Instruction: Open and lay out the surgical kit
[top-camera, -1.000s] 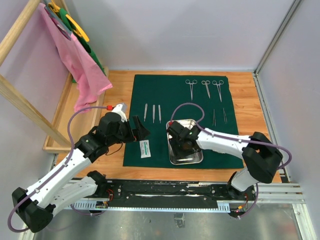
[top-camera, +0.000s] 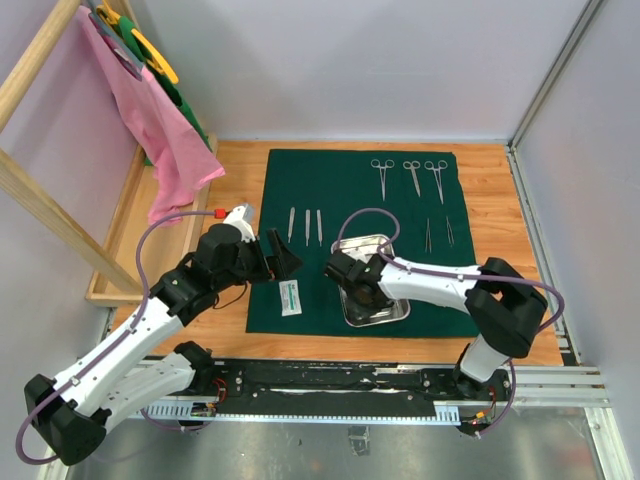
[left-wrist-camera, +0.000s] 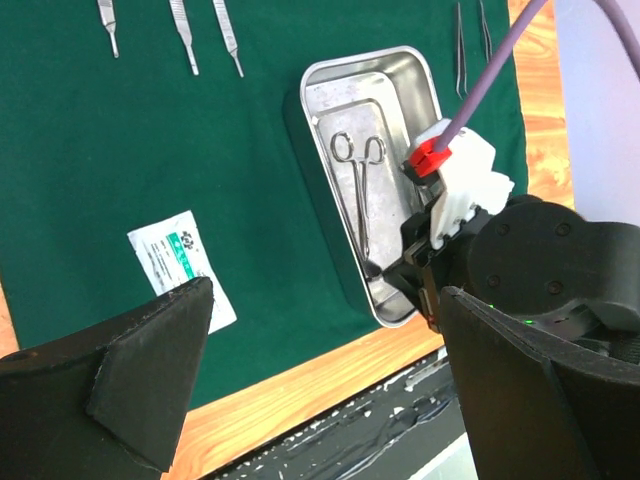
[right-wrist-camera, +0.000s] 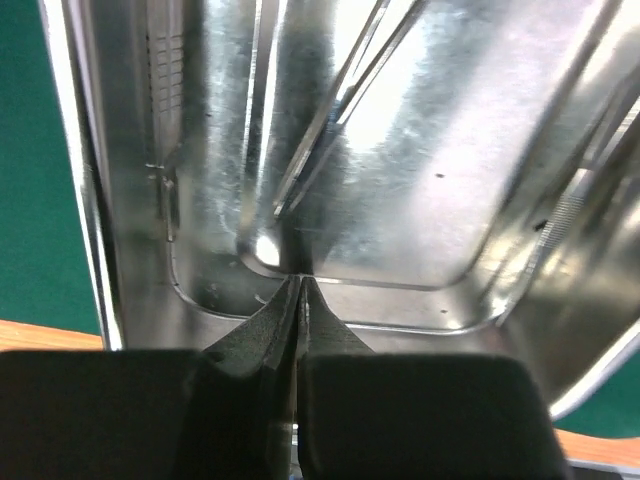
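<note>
A metal tray (left-wrist-camera: 310, 85) lies on the green cloth (top-camera: 290, 180), partly under my right arm. Inside the tray, the left wrist view shows ringed scissors (left-wrist-camera: 364, 200). From the right wrist, a slim two-pronged instrument (right-wrist-camera: 335, 110) is seen mid-tray, a ridged one (right-wrist-camera: 165, 80) along one wall and a knurled handle (right-wrist-camera: 565, 210) near the other. My right gripper is shut over the tray's end, nothing visible between its fingertips. To the left of the tray, my left gripper (top-camera: 282, 256) hangs open and empty above the cloth.
Along the cloth's far edge lie several ringed instruments (top-camera: 412, 168), with two tweezers (top-camera: 428, 236) below them. Three scalpel handles (top-camera: 307, 227) line up at left, above a white packet (top-camera: 290, 298). Pink cloth (top-camera: 165, 140) hangs on a wooden rack. Free cloth shows mid-back.
My right arm has shifted slightly left over the tray. The tray's near end has slid a little to the right. My right gripper has just closed short of the slim two-pronged instrument in the tray, and its fingers caught nothing. The left arm has barely moved.
</note>
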